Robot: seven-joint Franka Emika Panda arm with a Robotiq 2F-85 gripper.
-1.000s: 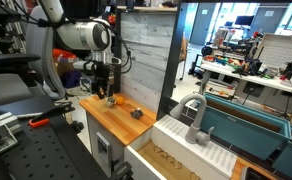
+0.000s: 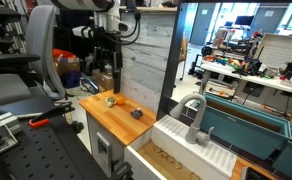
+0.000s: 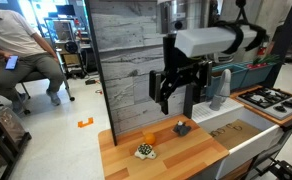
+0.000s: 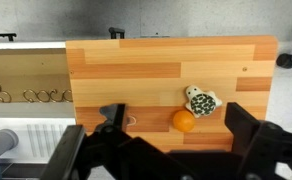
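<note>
Three small things lie on the wooden board: a spotted turtle-like toy (image 4: 200, 101), an orange ball (image 4: 183, 121) beside it, and a dark grey object (image 4: 110, 111) farther left in the wrist view. The second exterior view has the toy (image 3: 145, 151) near the board's left part, the ball (image 3: 149, 137) just behind it and the grey object (image 3: 182, 128) to the right. High above the board hangs my gripper, its fingers spread wide and nothing between them. All three things are clear of it.
An open white drawer (image 2: 166, 160) with hooks inside adjoins the board, and a grey faucet (image 2: 198, 115) stands beside it. A grey plank wall (image 3: 141, 90) rises behind the board. Bare wood (image 4: 176, 65) covers much of the board.
In the first exterior view the arm has risen and shifted right, from low near the toy to well above the board. The things on the board look unmoved.
</note>
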